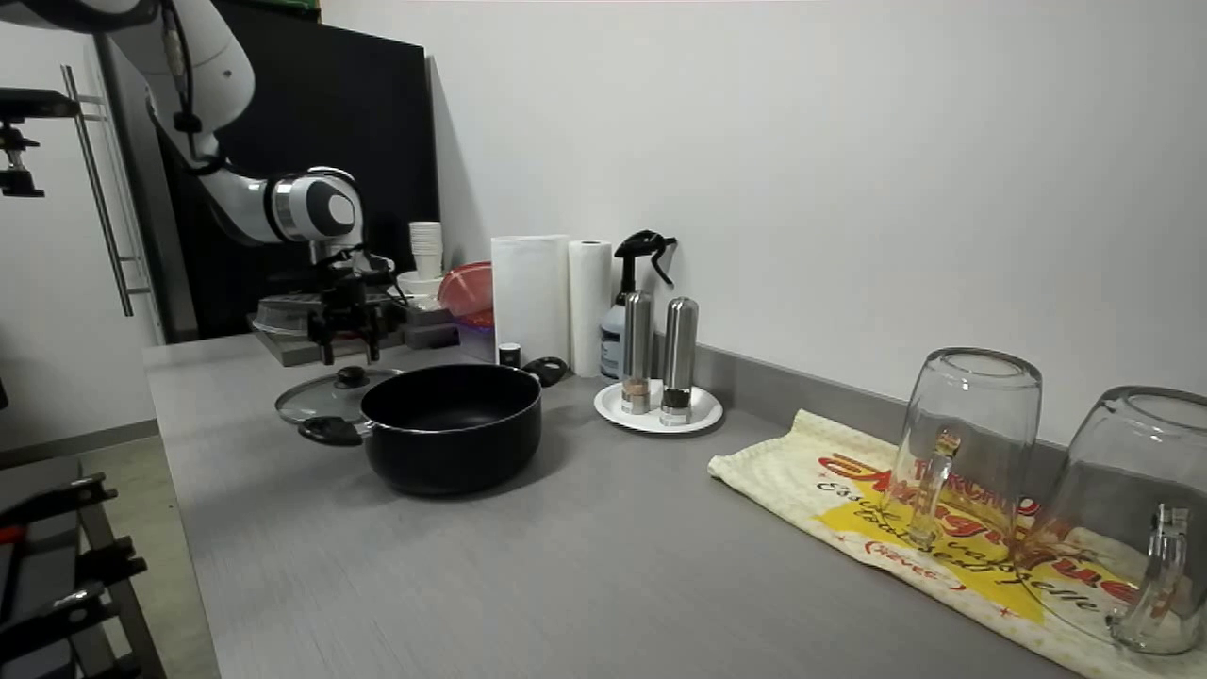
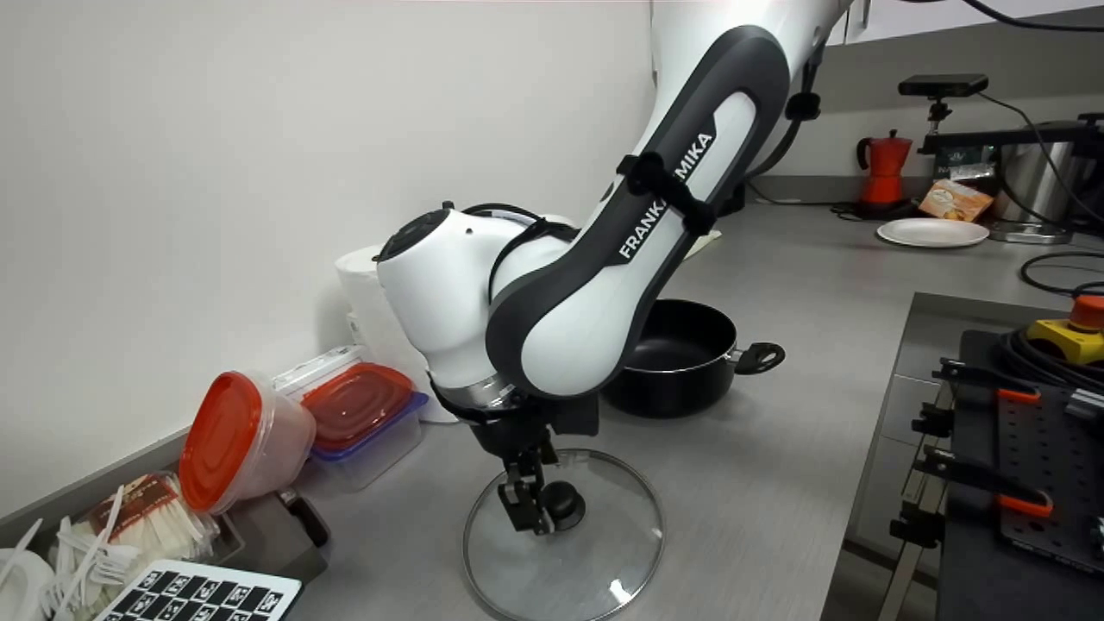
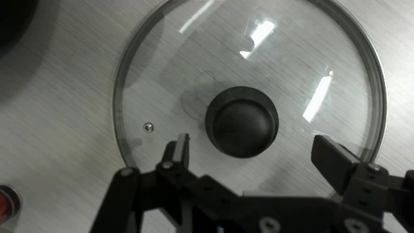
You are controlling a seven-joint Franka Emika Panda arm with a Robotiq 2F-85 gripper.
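A round glass lid (image 2: 611, 517) with a metal rim and black knob (image 3: 242, 124) lies flat on the grey counter. Over it hangs my gripper, fingers wide apart and nothing between the fingers. In the wrist view the knob appears a little beyond the line of the fingertips. How high they stand above it is hard to tell, though exterior view 1 has the gripper (image 1: 347, 349) just above the knob. Beside the lid stands an uncovered black pot (image 1: 453, 441), which looks empty; the arm partly hides it in exterior view 2.
Plastic containers with red lids (image 2: 357, 404) and a tray of cutlery (image 2: 134, 528) lie along the wall. Salt and pepper mills stand on a white plate (image 1: 713, 413). Glass mugs (image 1: 962, 453) rest on a towel at right. The counter's front middle is clear.
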